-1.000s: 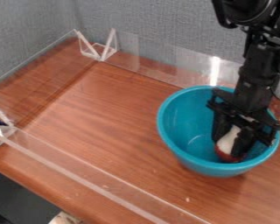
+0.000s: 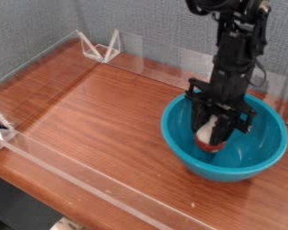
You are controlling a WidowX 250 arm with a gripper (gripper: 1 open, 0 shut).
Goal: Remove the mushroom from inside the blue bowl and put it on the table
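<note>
The blue bowl (image 2: pixel 180 115) stands at the right side of the wooden table. My gripper (image 2: pixel 208 137) reaches down over it from the upper right, its dark fingers shut on the mushroom (image 2: pixel 209 138). White and reddish-brown parts of the mushroom show below the fingers. Part of it is hidden behind them. It appears within the bowl's outline, left of the bowl's middle; its height above the bottom is hard to judge.
Left of the bowl the table is clear. Clear low walls edge the table, with a white bracket (image 2: pixel 100 48) at the back left corner and another white bracket (image 2: pixel 0 132) at the left edge. A grey wall (image 2: pixel 134 22) stands behind.
My gripper has moved left and somewhat up in the view, and the mushroom has shifted with it from the bowl's right part towards its left. The bowl has stayed in place.
</note>
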